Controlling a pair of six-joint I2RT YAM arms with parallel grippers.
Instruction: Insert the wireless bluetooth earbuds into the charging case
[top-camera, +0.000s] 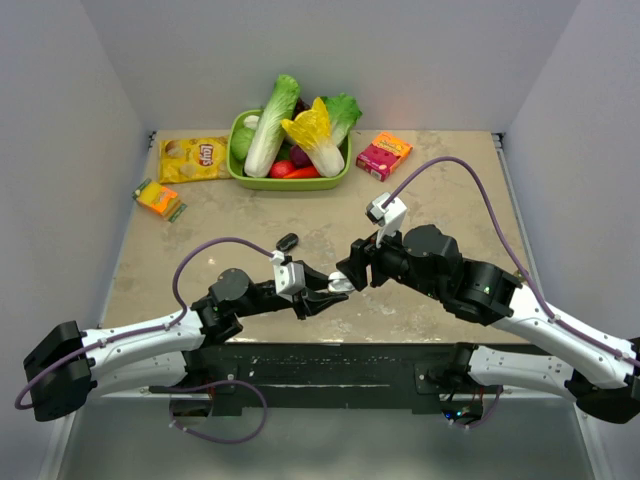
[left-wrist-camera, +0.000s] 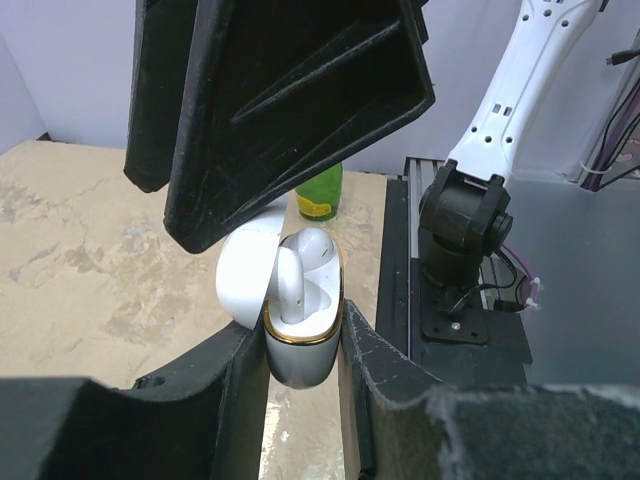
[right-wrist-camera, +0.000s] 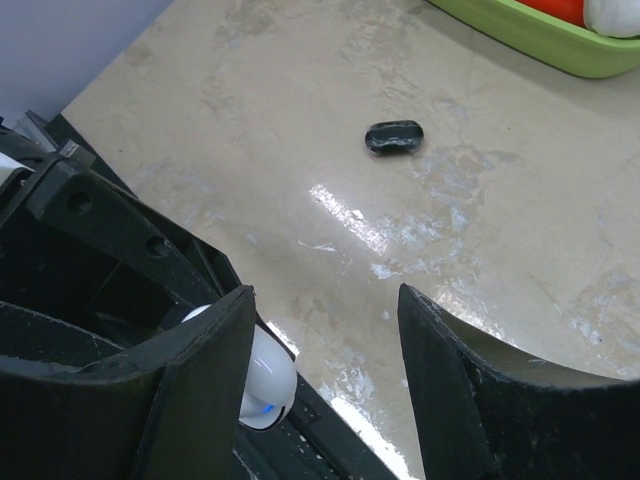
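The white charging case (left-wrist-camera: 304, 330), with a gold rim, is held upright in my left gripper (top-camera: 322, 290), shut on its lower part. Its lid (left-wrist-camera: 243, 280) stands open on the left. A white earbud (left-wrist-camera: 290, 285) shows inside the case; whether it is fully seated cannot be told, and a second earbud is not clearly seen. My right gripper is open, with bare table visible between its fingertips. One of its black fingers (left-wrist-camera: 290, 130) reaches over the case close to the lid. In the right wrist view the case is partly hidden behind a finger.
A small black object (right-wrist-camera: 394, 137) lies on the table behind the grippers. Farther back are a green vegetable basket (top-camera: 290, 184), a yellow chip bag (top-camera: 194, 159) and a pink box (top-camera: 384, 155). An orange-yellow box (top-camera: 158, 198) lies at the left. Table between these is clear.
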